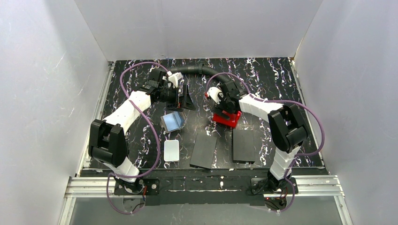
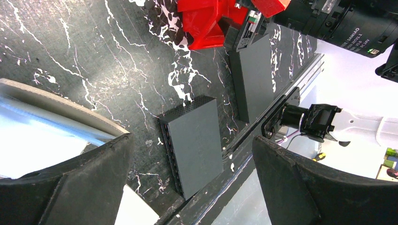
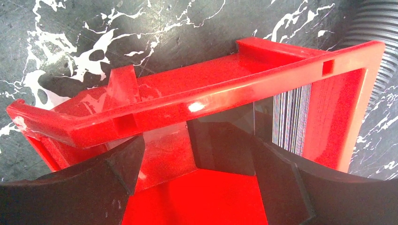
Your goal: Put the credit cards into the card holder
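A red plastic holder (image 3: 211, 96) fills much of the right wrist view. Thin striped edges, apparently a stack of cards (image 3: 291, 117), stand upright at its right side. Left of them is a dark, flat panel (image 3: 225, 140); whether it is a card or a shaded face, I cannot tell. My right gripper reaches over the holder, its fingers apart with a gap between them. In the top view this arm hides part of the red holder (image 1: 226, 121). My left gripper (image 1: 184, 100) stands open and empty above the table, left of the holder.
A tray with a blue-white sheet-like piece (image 1: 172, 121) lies below the left gripper. In front are a white tray (image 1: 171, 151), a dark box (image 1: 203, 151) and another dark box (image 1: 243, 146). A black corrugated hose (image 1: 190, 69) curves along the back.
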